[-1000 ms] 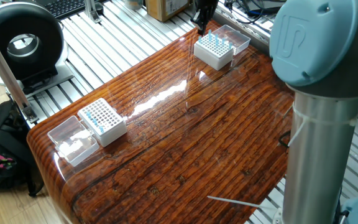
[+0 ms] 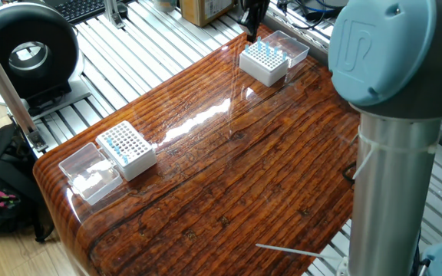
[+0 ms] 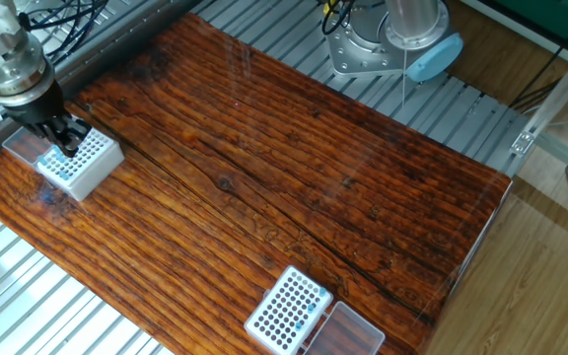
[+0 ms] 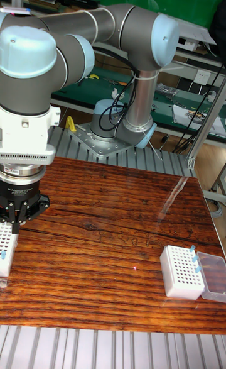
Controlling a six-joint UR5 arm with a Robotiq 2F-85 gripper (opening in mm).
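Two white tip racks with hinged clear lids stand on the glossy brown wooden table. The far rack (image 2: 263, 66) holds several blue tips (image 2: 268, 49) standing up from its holes. My gripper (image 2: 252, 35), black, hangs over this rack's back edge, pointing down. In exterior view 2 the gripper (image 3: 71, 148) covers part of the same rack (image 3: 92, 170). Exterior view 3 shows the gripper (image 4: 14, 227) low at the left edge, beside the partly cut-off rack (image 4: 5, 251). Its fingertips are too small and dark to tell how far apart they are, or whether a tip is between them.
The other rack (image 2: 133, 159) stands at the opposite end, with a few blue tips (image 3: 311, 309) in it. Its clear lid (image 2: 92, 175) lies folded open; the far rack's lid (image 2: 288, 48) is open too. Bare table (image 3: 235, 187) lies between the racks.
Over the last second the arm in the foreground has shifted slightly left and the gripper has moved a very little. Both racks stay where they were.
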